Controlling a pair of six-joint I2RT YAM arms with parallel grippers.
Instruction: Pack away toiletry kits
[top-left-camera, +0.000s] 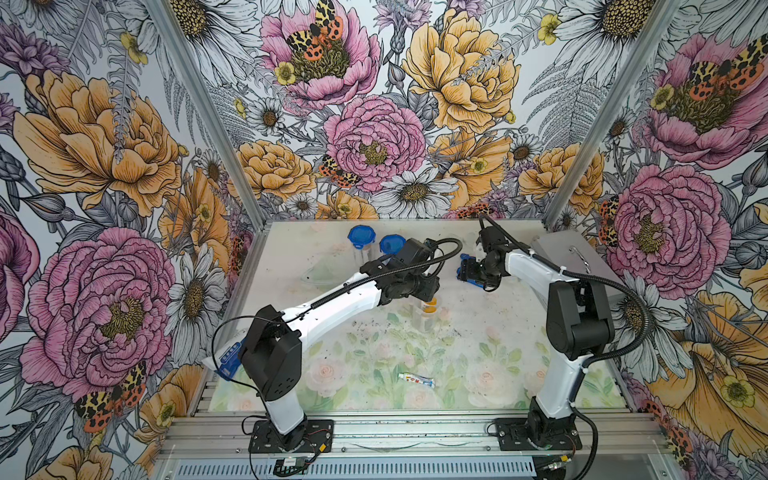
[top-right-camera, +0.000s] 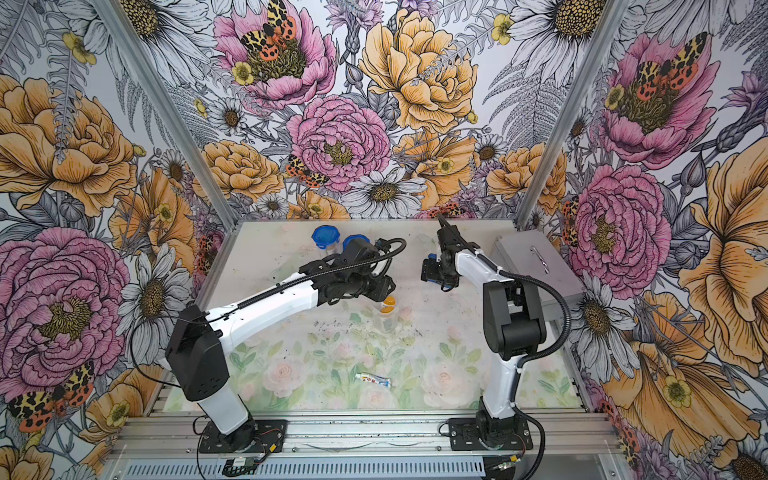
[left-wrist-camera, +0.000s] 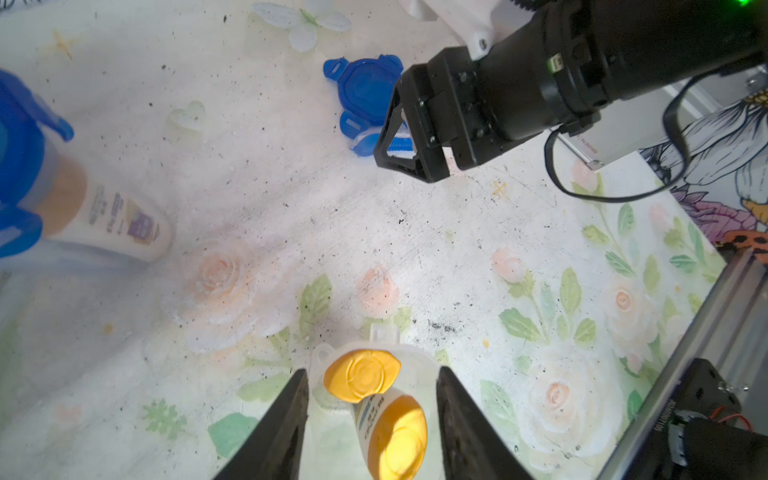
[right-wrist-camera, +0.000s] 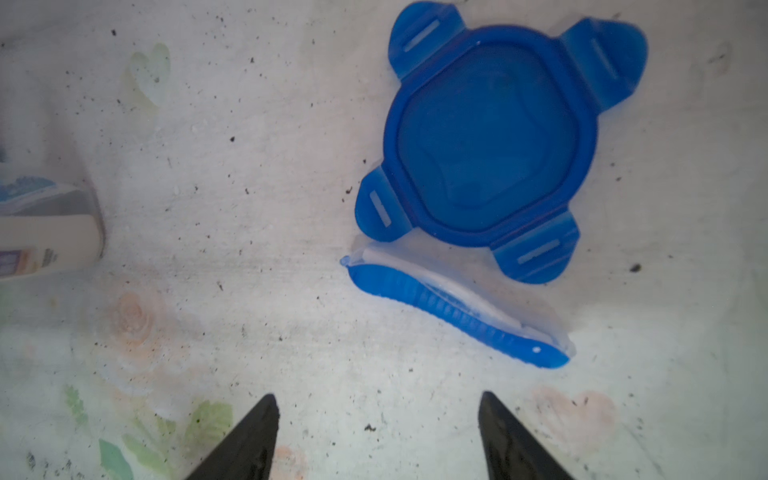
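My left gripper hangs part open over a clear container with orange-capped items (left-wrist-camera: 360, 374) inside, its fingertips either side of the container's top, blurred. My right gripper stands open above bare table, near a blue toothbrush (right-wrist-camera: 456, 308) in a clear case and a loose blue lid (right-wrist-camera: 488, 136) with four flaps. A blue-lidded container (left-wrist-camera: 20, 152) with a pale bottle inside stands to the left; a second one (top-left-camera: 361, 236) is at the back. A toothpaste tube (top-left-camera: 416, 380) lies at the front middle.
A grey metal box (top-right-camera: 532, 256) is on the right side of the table. A blue and clear packet (top-left-camera: 228, 360) lies at the front left, partly behind the left arm. The front middle is largely clear.
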